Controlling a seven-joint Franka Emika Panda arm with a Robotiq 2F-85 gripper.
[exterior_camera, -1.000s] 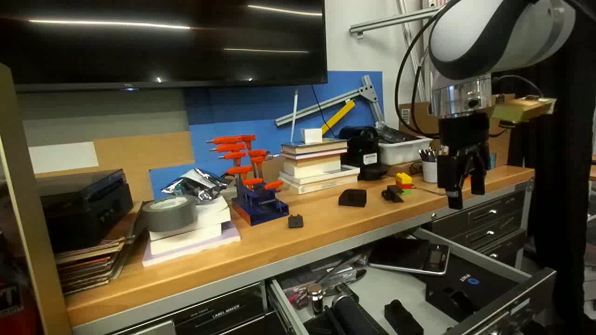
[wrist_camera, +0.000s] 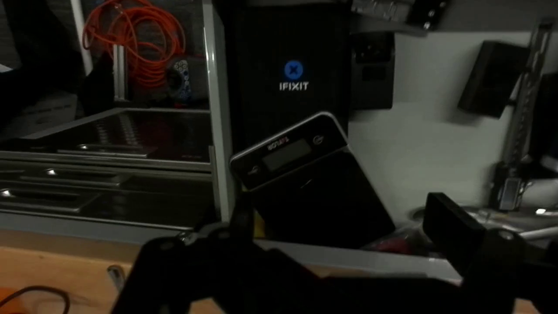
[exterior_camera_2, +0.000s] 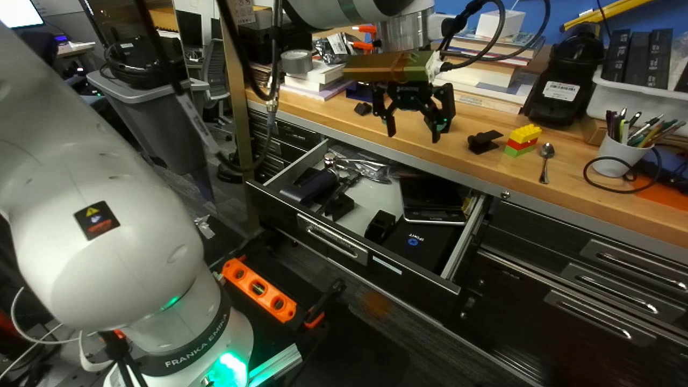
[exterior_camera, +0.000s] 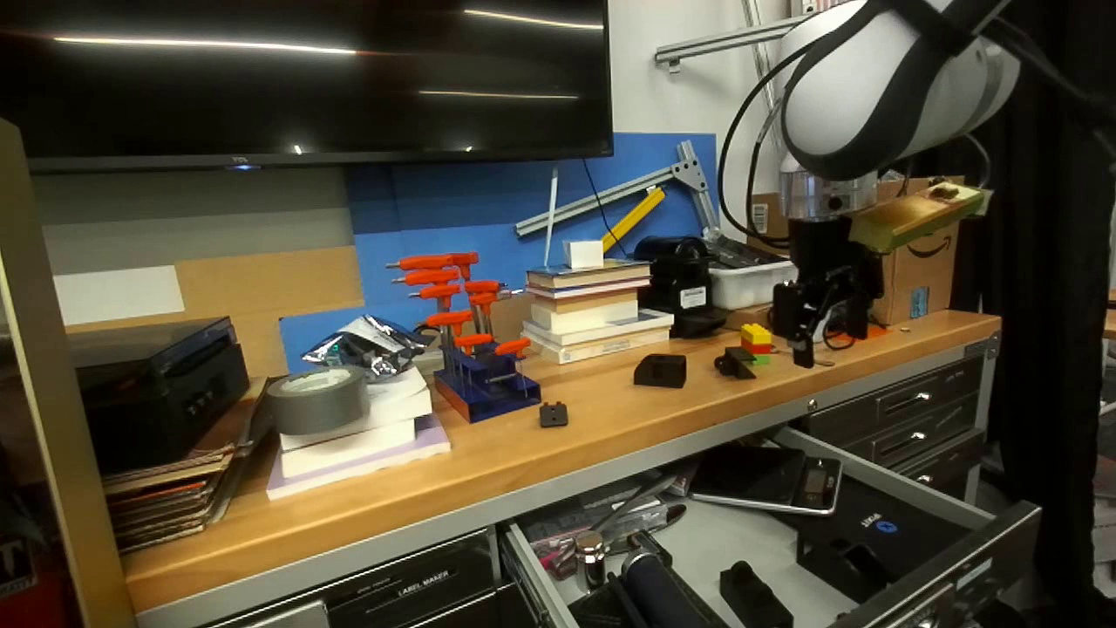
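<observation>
My gripper [exterior_camera_2: 413, 134] is open and empty, its fingers pointing down and set apart. In exterior view 2 it hangs in the air above the back of the drawer and the bench's front edge. The wrist view shows the dark fingers [wrist_camera: 454, 230] over the open drawer [exterior_camera_2: 335, 242]. Inside lie a black kitchen scale [wrist_camera: 319, 188] and a black iFixit box [wrist_camera: 293, 42], partly under the scale. On the bench stand a yellow, red and green brick stack [exterior_camera_2: 521, 141], a metal spoon [exterior_camera_2: 546, 155] and a small black part [exterior_camera_2: 484, 141].
Books [exterior_camera: 586, 314], an orange-handled hex key stand [exterior_camera: 486, 382] and grey tape [exterior_camera: 316, 399] line the bench. Dark parts [exterior_camera: 660, 370] lie near the middle. A pen cup [exterior_camera_2: 617, 155] stands at the right in exterior view 2. The bench front is mostly clear.
In exterior view 1 my arm and gripper have shifted left and slightly up, and the gripper has turned. It now hides the pen cup there. The bench and drawer contents look unmoved.
</observation>
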